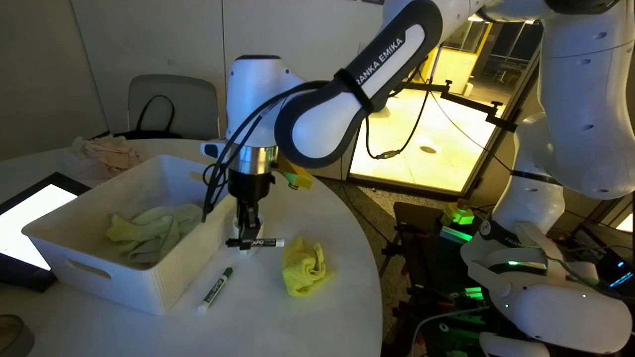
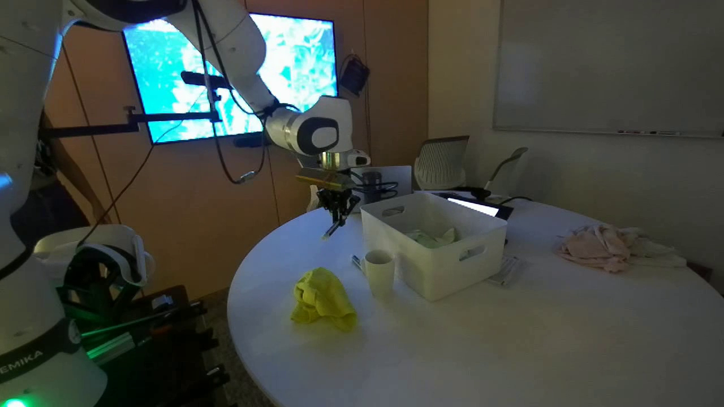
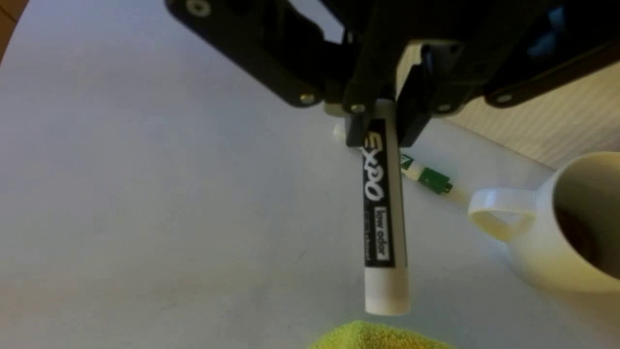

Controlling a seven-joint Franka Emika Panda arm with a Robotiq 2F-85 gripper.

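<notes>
My gripper [image 1: 245,237] is shut on a black-labelled white EXPO marker [image 1: 268,243], held above the table. In the wrist view the marker [image 3: 384,221] sticks out from between the fingers, its white end clear of them. A green-capped marker [image 1: 215,289] lies on the table beside the white bin. Behind my gripper in exterior view 1, the white mug is mostly hidden. Exterior view 2 shows this mug [image 2: 380,275] standing upright by the bin, apart from my gripper [image 2: 337,209]. The mug's handle [image 3: 503,212] faces the held marker in the wrist view.
The white bin [image 1: 119,279] holds light yellow-green and grey cloth [image 1: 158,229]. A crumpled yellow cloth [image 1: 304,267] lies right of the mug. Pink cloth [image 2: 597,247] and a lit screen [image 1: 27,220] are farther off. Much of the front table is clear.
</notes>
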